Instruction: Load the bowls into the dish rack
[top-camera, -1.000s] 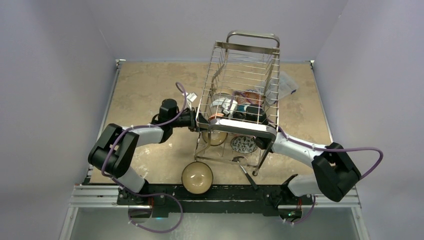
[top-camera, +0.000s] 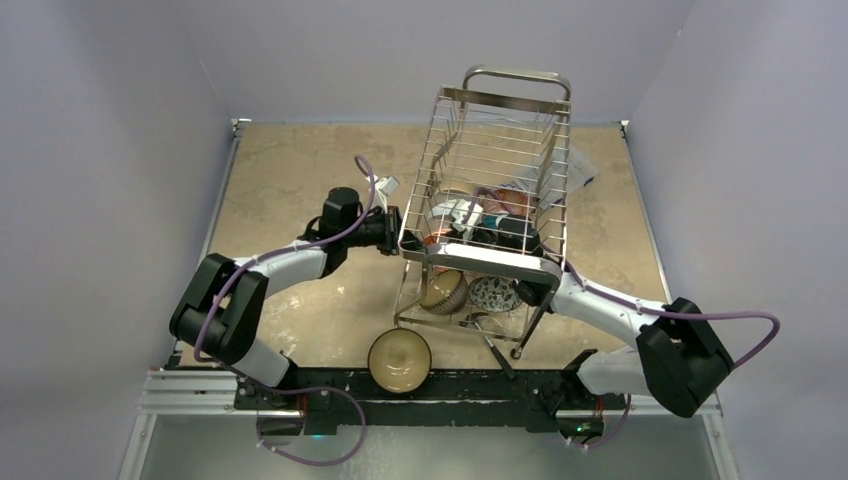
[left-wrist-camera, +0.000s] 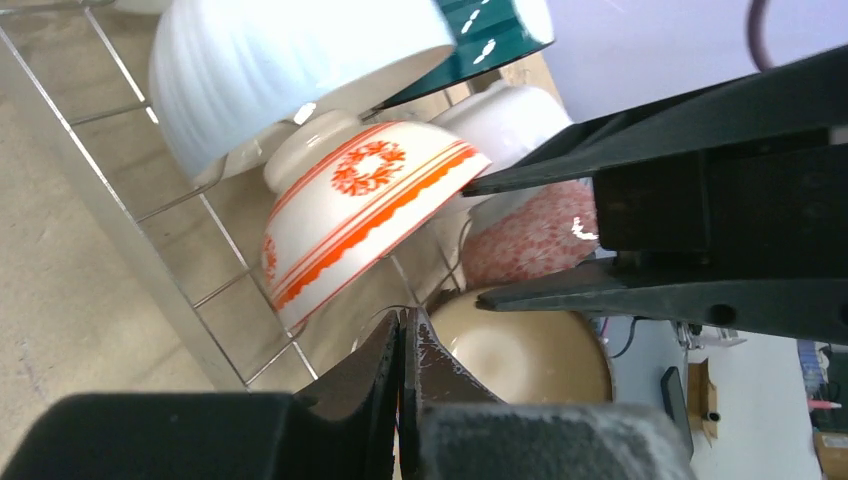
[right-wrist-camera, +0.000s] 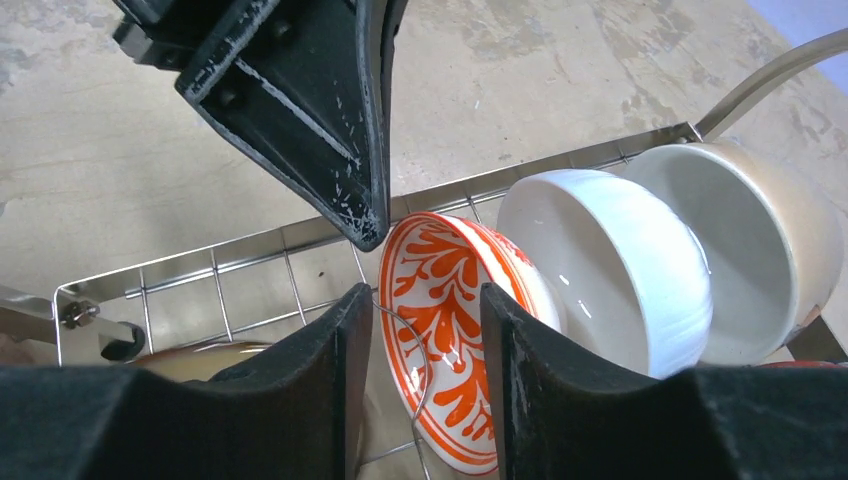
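The dark patterned bowl (top-camera: 445, 292) lies tilted at the front of the dish rack (top-camera: 500, 262), out of both grippers. Its exact support cannot be told. A tan bowl (left-wrist-camera: 530, 345) shows beyond my left fingertips in the left wrist view. My left gripper is shut with nothing between its fingers. My right gripper stands open beside the orange-patterned bowl (right-wrist-camera: 440, 320), which leans in the rack next to a white bowl (right-wrist-camera: 610, 270). Another tan bowl (top-camera: 399, 360) sits on the table's front edge.
A black-and-white patterned dish (top-camera: 495, 293) and a dark-handled tool (top-camera: 498, 355) lie low at the rack's front. A teal piece (left-wrist-camera: 490, 40) stands behind the white bowl. Bare table (top-camera: 270, 180) extends left of the rack.
My right gripper has opened and my left has shut, empty. The patterned bowl has left their grasp, turning its outside upward and shifting toward the front. My left gripper missed the dark patterned bowl as its fingers closed at the front of the dish rack. The rack has shifted slightly right.
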